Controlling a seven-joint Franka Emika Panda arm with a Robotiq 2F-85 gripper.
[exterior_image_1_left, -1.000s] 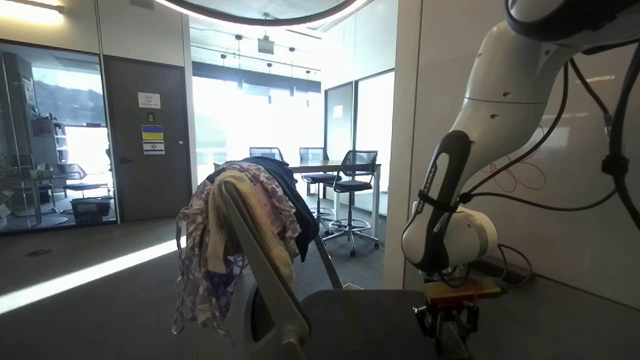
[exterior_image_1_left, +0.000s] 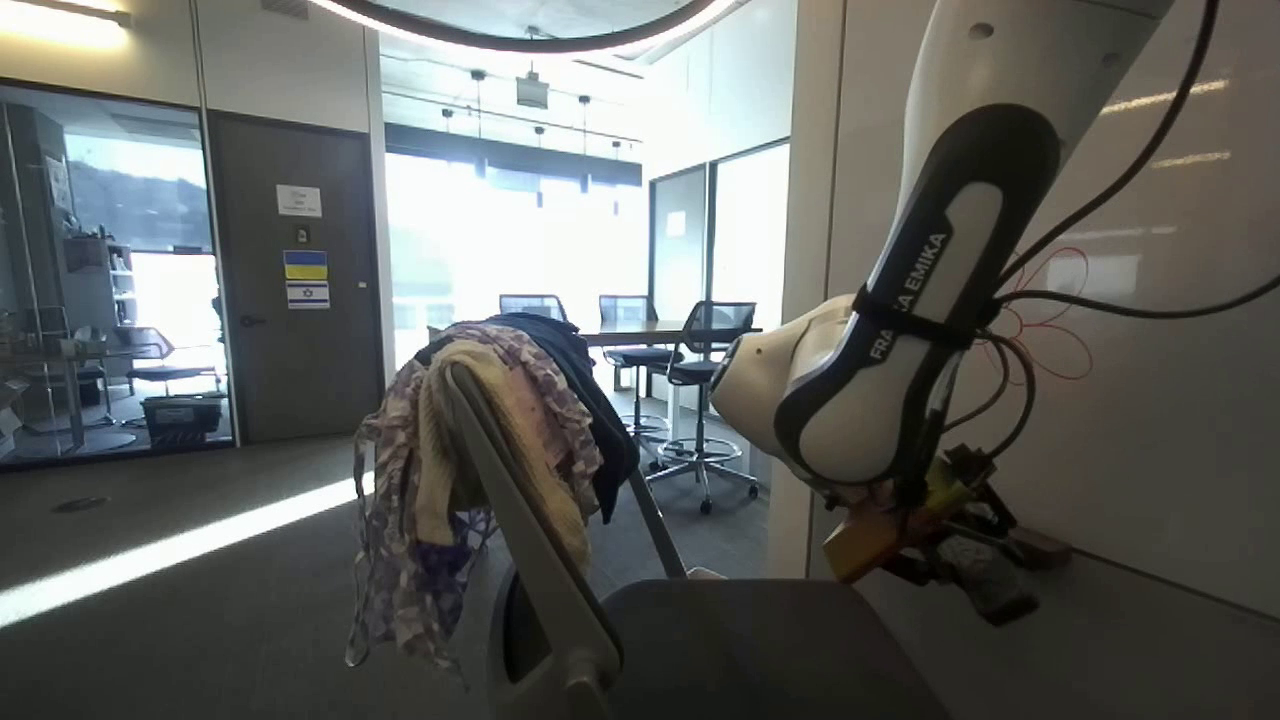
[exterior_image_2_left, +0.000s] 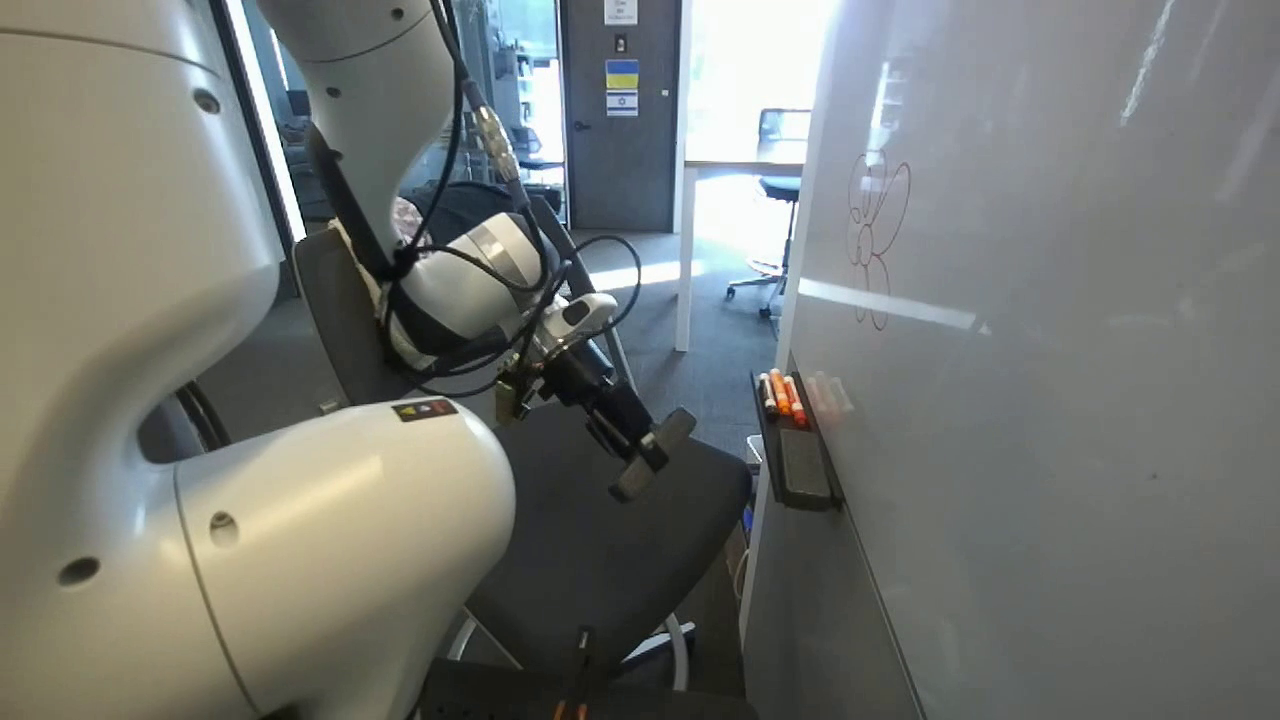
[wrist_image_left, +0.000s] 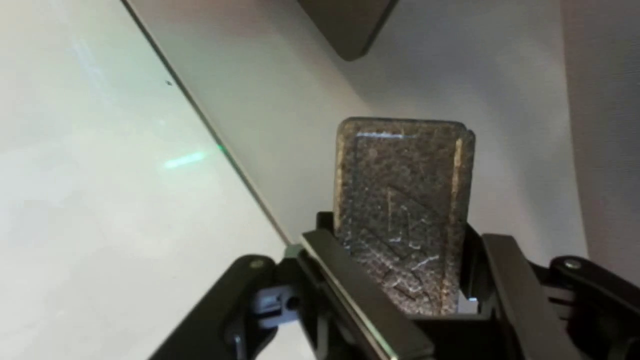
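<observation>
A dark grey, block-shaped whiteboard eraser (wrist_image_left: 403, 180) with a worn, scratched face is clamped between the fingers of my gripper, seen in the wrist view. Exterior view 2 has the eraser (exterior_image_2_left: 668, 434) at the end of the gripper (exterior_image_2_left: 649, 452), over the chair seat and apart from the whiteboard (exterior_image_2_left: 1044, 396). On that board is a red flower drawing (exterior_image_2_left: 878, 234), its lines thin. In exterior view 1 the eraser (exterior_image_1_left: 984, 578) hangs tilted below the wrist, in front of the wall.
A marker tray (exterior_image_2_left: 761, 420) juts from the board, bearing several orange and red markers (exterior_image_2_left: 786, 394). Its dark near end (exterior_image_2_left: 804, 466) may be a second eraser; I cannot tell. A chair seat (exterior_image_1_left: 768, 648) stands close by, clothes (exterior_image_1_left: 504, 408) over its back.
The gripper has risen and tilted, and the forearm has swung up and nearer to exterior view 1. The eraser now shows there beside the board's lower edge. The chair has not moved.
</observation>
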